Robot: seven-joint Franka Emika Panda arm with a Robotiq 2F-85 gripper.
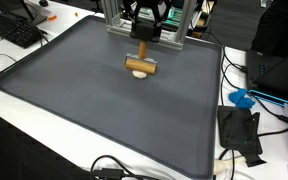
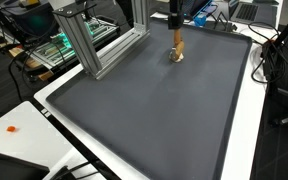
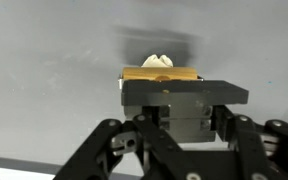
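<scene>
A wooden mallet hangs head-down from my gripper [image 1: 143,38], which is shut on its handle. The mallet's cylindrical head [image 1: 141,65] lies crosswise near the back of the grey mat. Just under and in front of it is a small whitish, clove-like piece [image 1: 139,74]. From the wrist, the wooden head [image 3: 162,73] peeks out past the dark fingers [image 3: 144,93], and the cream piece [image 3: 158,61] shows beyond it. In exterior view 2 the mallet [image 2: 178,45] stands upright, close to the mat. Whether head and piece touch, I cannot tell.
Most of the grey mat [image 1: 104,95] is bare. A metal frame [image 2: 114,45] rises along one edge. Beside the mat are a black item [image 1: 239,130], a blue item [image 1: 241,98] and loose cables. A keyboard [image 1: 14,27] lies off the far left corner.
</scene>
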